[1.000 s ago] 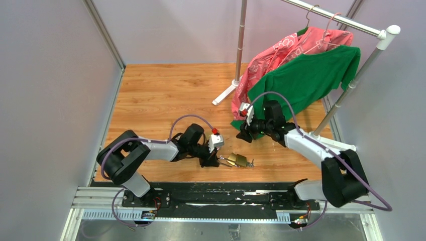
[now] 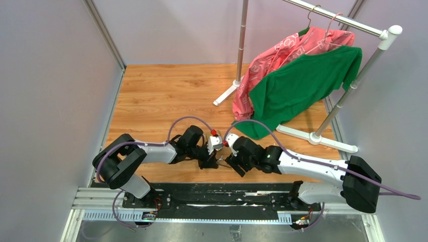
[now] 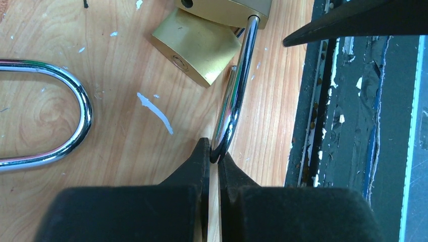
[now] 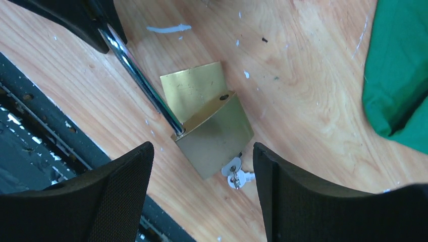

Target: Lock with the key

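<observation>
My left gripper is shut on the chrome shackle [image 3: 234,91] of a brass padlock [image 3: 222,10]. Under that lock lies a second brass block, seen also in the right wrist view [image 4: 192,85]. Beside the held padlock's body [image 4: 214,138], two silver keys [image 4: 239,176] hang or lie at its far end. My right gripper is open just over the padlock and keys, its fingers apart, the lock's body and keys seen between them. In the top view both grippers nearly meet at the front middle and hide most of the locks.
Another chrome shackle [image 3: 75,101] lies at the left wrist view's left. A clothes rack [image 2: 327,121] with pink and green shirts [image 2: 303,85] fills the back right, green cloth reaching the floor near my right gripper. The back left wooden floor [image 2: 166,91] is clear.
My right arm has come forward and left, from beside the green shirt to over the padlock. My left gripper has shifted only slightly.
</observation>
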